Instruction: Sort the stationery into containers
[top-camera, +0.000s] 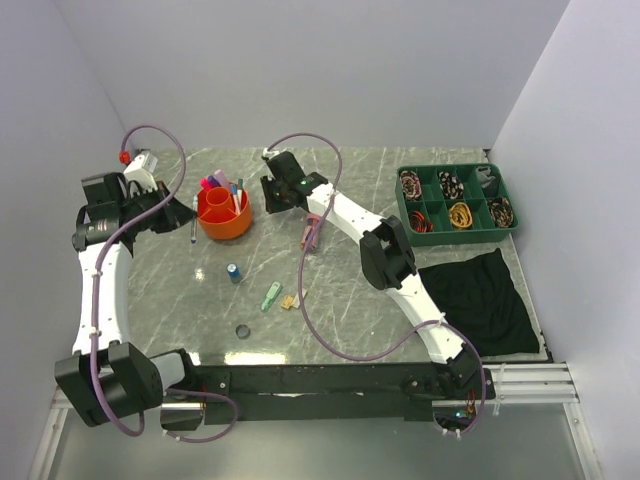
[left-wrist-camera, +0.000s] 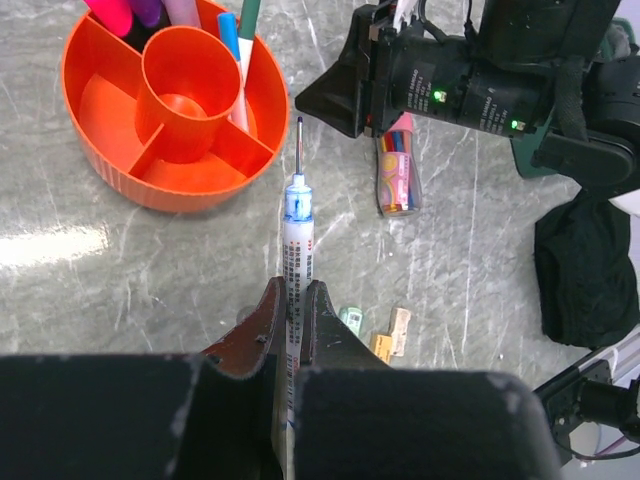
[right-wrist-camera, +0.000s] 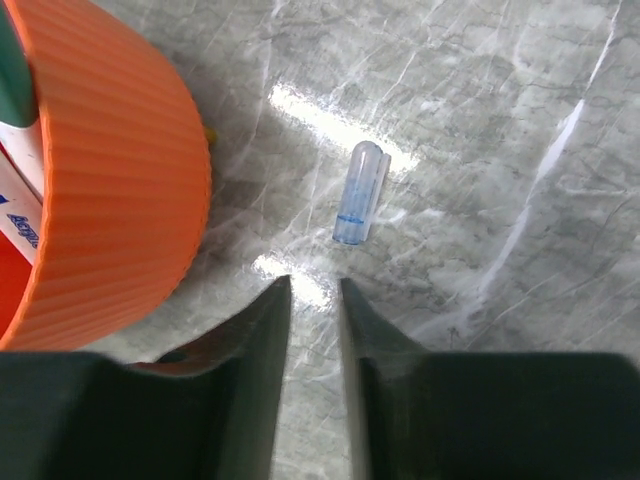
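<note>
Left of the orange round organizer (top-camera: 226, 228), my left gripper (top-camera: 194, 212) is shut on a white pen (left-wrist-camera: 298, 240) whose bare tip points up in the left wrist view. The organizer holds several markers and pens. On its right side hangs my right gripper (top-camera: 270, 195), its fingers a narrow gap apart with nothing between them. Past those fingertips, a clear bluish pen cap (right-wrist-camera: 360, 193) lies on the marble table in the right wrist view. A pink-capped clear pack of coloured sticks (left-wrist-camera: 398, 170) lies below the right arm.
At the right stands a green divided tray (top-camera: 458, 236) with coiled cables, a black cloth (top-camera: 478, 305) before it. A blue-topped jar (top-camera: 233, 271), a green item (top-camera: 271, 296), small blocks (top-camera: 290, 301) and a grey disc (top-camera: 243, 331) lie nearer the front.
</note>
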